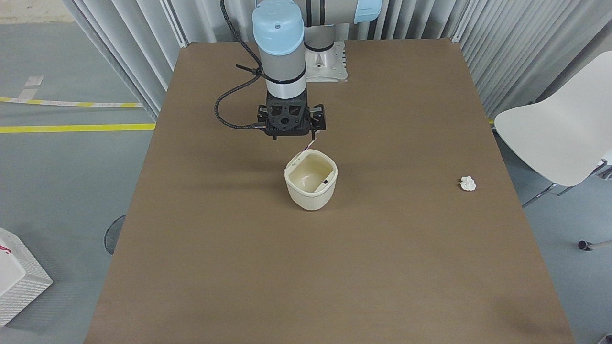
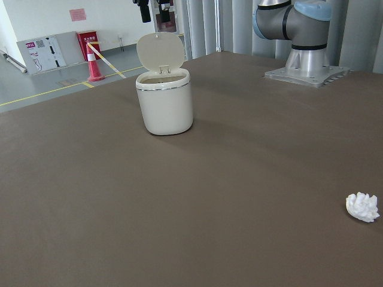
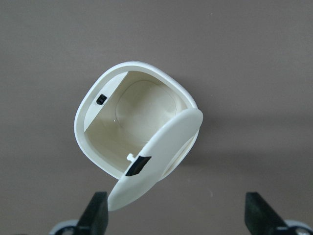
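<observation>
A small cream bin [image 1: 310, 192] stands on the brown table with its lid [image 2: 160, 51] raised, its hollow [image 3: 134, 107] empty as seen from above. My gripper is above the bin in the wrist view, its two fingers wide apart with nothing between them; in the front view it sits just behind the bin, and at the top of the left view only its tips show, above the bin. A crumpled white paper ball [image 2: 362, 206] lies on the table off to the right in the front view.
The brown table [image 1: 327, 275] is otherwise clear. The robot base [image 2: 305, 75] stands at its back. A white chair [image 1: 556, 126] is beside the right edge, and a white box [image 1: 20, 275] is on the floor at left.
</observation>
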